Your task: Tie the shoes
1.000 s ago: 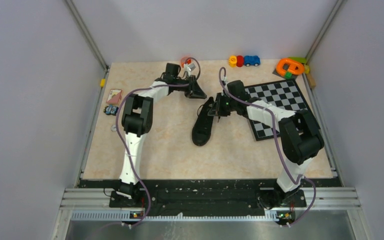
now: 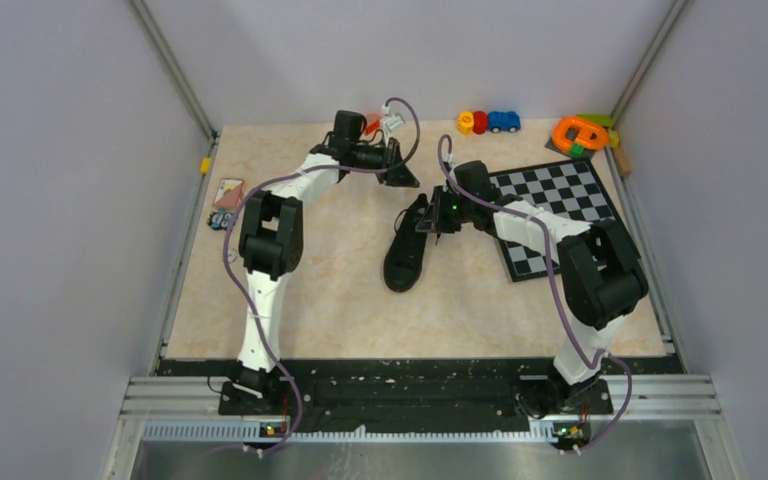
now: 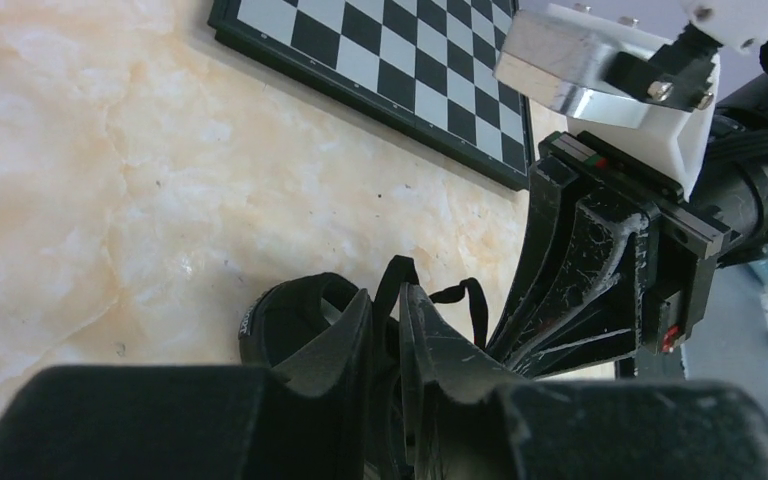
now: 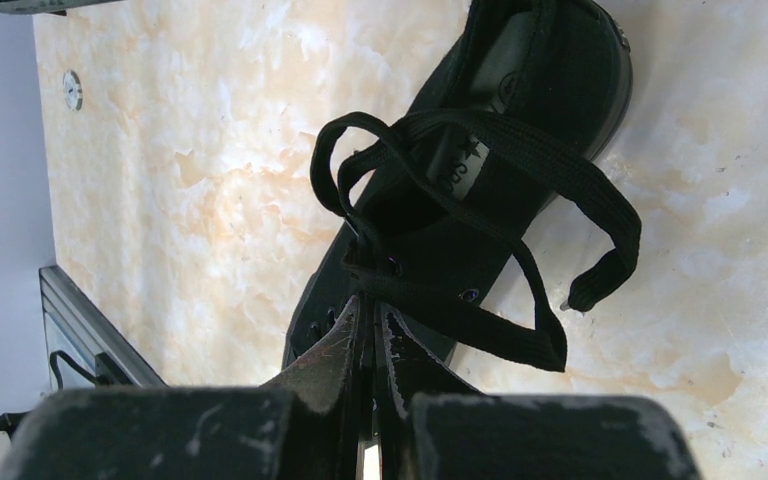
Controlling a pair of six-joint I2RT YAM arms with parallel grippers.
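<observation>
A black shoe (image 2: 402, 264) (image 4: 560, 90) lies mid-table, its laces (image 4: 600, 230) looped loosely over its opening and side. My right gripper (image 2: 423, 226) is over the shoe, shut at the lace crossing; whether lace is pinched in its tips is hard to tell. My left gripper (image 2: 408, 182) is above and behind the shoe's heel; in the left wrist view its fingertips are close together in front of the shoe and lace, with no clear hold on anything.
A checkered board (image 2: 540, 185) lies at the right under the right arm. Toys (image 2: 502, 120) line the back edge, with small items (image 2: 228, 195) at the left. The front-left table is clear.
My left gripper has moved back and slightly right, away from the shoe's heel. The right arm and the shoe look unchanged.
</observation>
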